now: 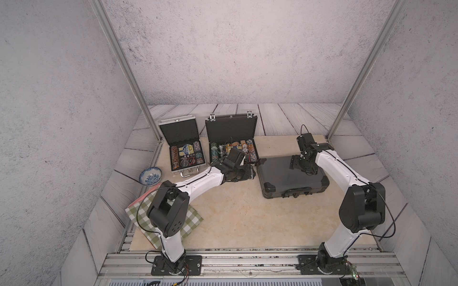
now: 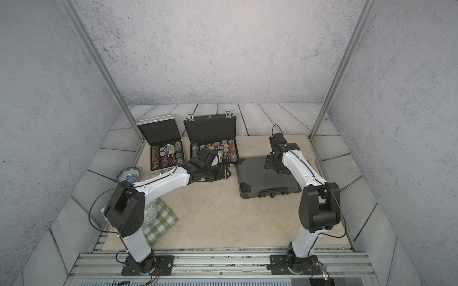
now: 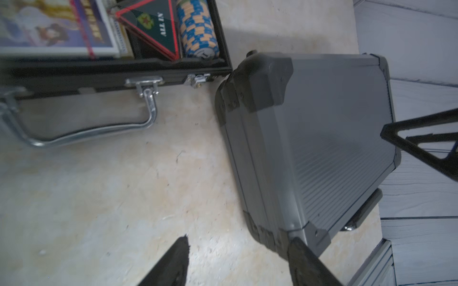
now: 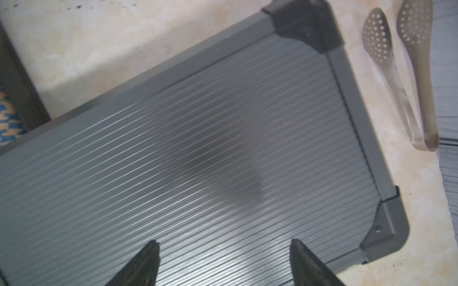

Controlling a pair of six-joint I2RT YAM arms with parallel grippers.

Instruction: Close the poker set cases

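Observation:
Two poker cases stand open at the back left: the silver one [image 1: 177,127] and the middle black one [image 1: 230,126], lids upright, chips and cards inside. The large grey case [image 1: 281,183] at right lies shut. My left gripper [image 1: 249,171] is open over the table before the middle case, near the shut case's left end; the left wrist view shows that case's corner [image 3: 267,81] and the middle case's handle [image 3: 95,135]. My right gripper is open above the shut case's lid, nothing between its fingers.
A blue-patterned bowl [image 1: 150,176] and checked cloth [image 1: 188,226] are at the left. Steel tongs [image 4: 419,95] lie right of the shut case. The front middle of the table is clear.

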